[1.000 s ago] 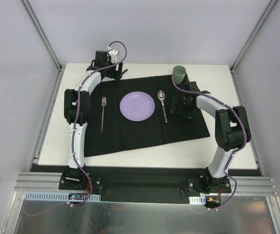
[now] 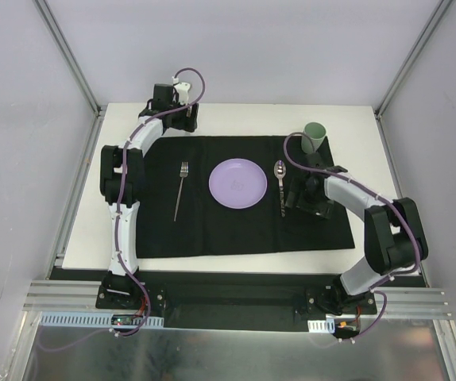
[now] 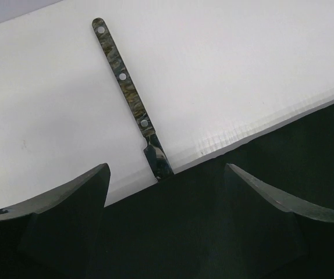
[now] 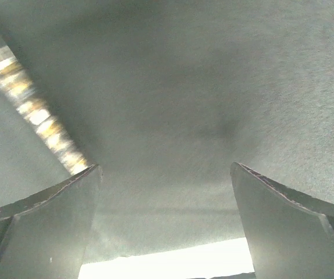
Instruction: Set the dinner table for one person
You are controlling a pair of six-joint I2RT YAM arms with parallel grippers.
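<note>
The purple plate point(image 2: 237, 183) lies mid-mat on the black placemat point(image 2: 236, 234), the fork point(image 2: 181, 185) to its left, the spoon point(image 2: 280, 178) to its right. A green cup point(image 2: 314, 135) stands at the mat's back right corner. My open left gripper is over the back left edge, above a knife point(image 3: 129, 93) lying on the white table, its blade tip at or under the mat's edge. My right gripper stands open over the mat's right part, nothing between its fingers; a blurred patterned handle point(image 4: 45, 122), apparently the spoon's, is beside it.
White table point(image 2: 85, 230) shows around the mat. Walls rise at the back and both sides. The mat's front middle is bare.
The placemat, with plate, fork, spoon and cup, has shifted right and toward the front, along with my right gripper. The left arm has barely moved.
</note>
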